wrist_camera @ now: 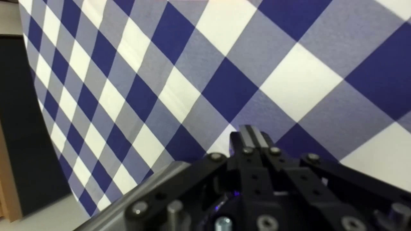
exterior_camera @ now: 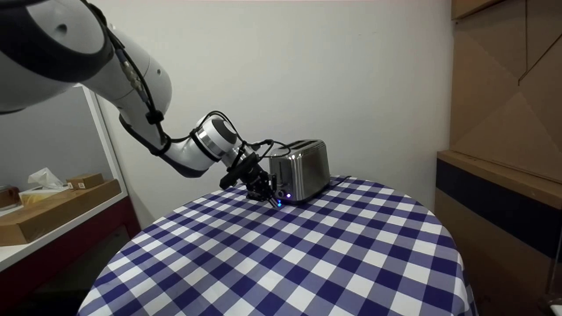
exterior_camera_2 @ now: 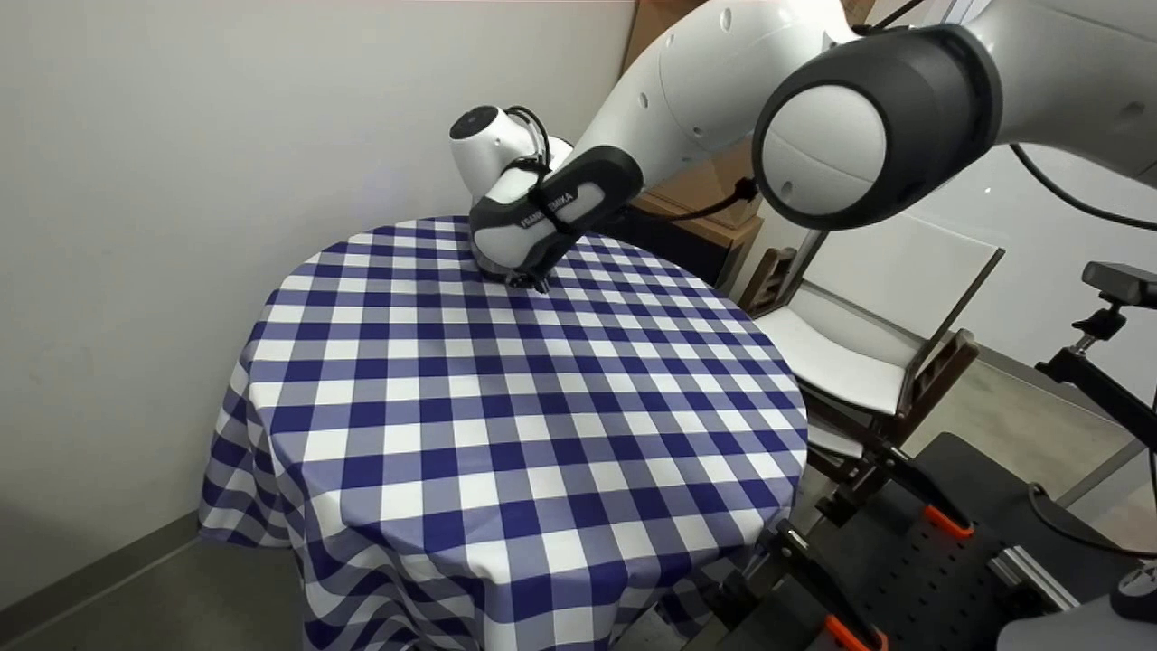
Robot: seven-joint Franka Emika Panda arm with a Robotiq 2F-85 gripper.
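A silver toaster point(exterior_camera: 311, 173) with slots on top stands upright at the far side of the table. A small violet light shows low on its front face. Beside that front face, low over the tablecloth, my gripper point(exterior_camera: 277, 203) points downward, shut. The wrist view shows the gripper with its fingers pressed together and nothing visible between them. Part of a shiny metal edge, the toaster point(wrist_camera: 154, 188), appears at lower left there. In the second exterior view, the arm hides the toaster, and the fingertips are too small to judge.
A blue-and-white checked cloth covers the round table point(exterior_camera: 295, 258), which is otherwise bare. A dark cord point(exterior_camera: 341, 181) runs behind the toaster. The wall point(exterior_camera: 369, 95) stands close behind, and cardboard panels point(exterior_camera: 506, 105) rise to the right.
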